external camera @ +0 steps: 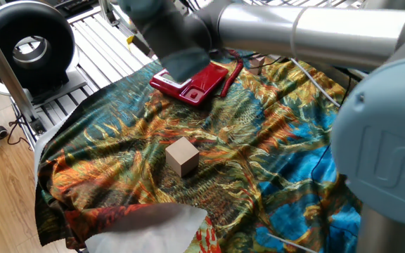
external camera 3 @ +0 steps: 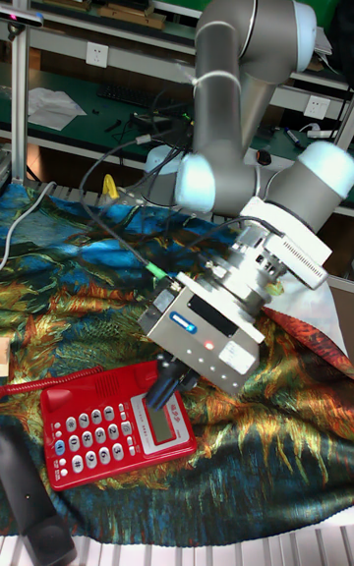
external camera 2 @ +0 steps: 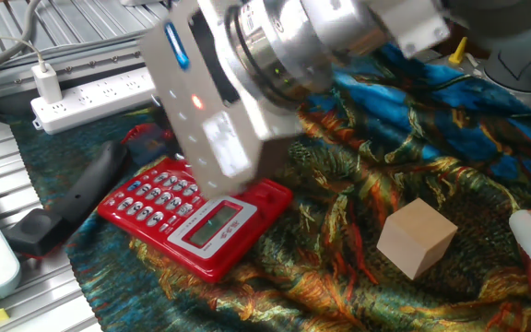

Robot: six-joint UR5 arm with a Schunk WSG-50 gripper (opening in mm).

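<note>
A red desk telephone (external camera 2: 178,221) with grey keys and a small display lies on the patterned cloth. Its black handset (external camera 3: 33,498) is off the base, lying beside the keypad end. Over the display end of the phone hangs my gripper (external camera 3: 163,390), its dark fingers pointing down; I cannot tell whether they are apart or together. In exterior view 2 the gripper body hides them, and exterior view 1 shows only the blurred wrist above the phone. A plain wooden cube (external camera: 182,157) rests on the cloth, well away from the gripper.
A white power strip (external camera 2: 100,100) lies behind the phone. The red coiled cord (external camera 3: 52,382) runs along the phone's far side. Beyond the cloth (external camera: 104,176) stands a black ring-shaped device (external camera: 30,46). Folds wrinkle the cloth around the cube, where room is free.
</note>
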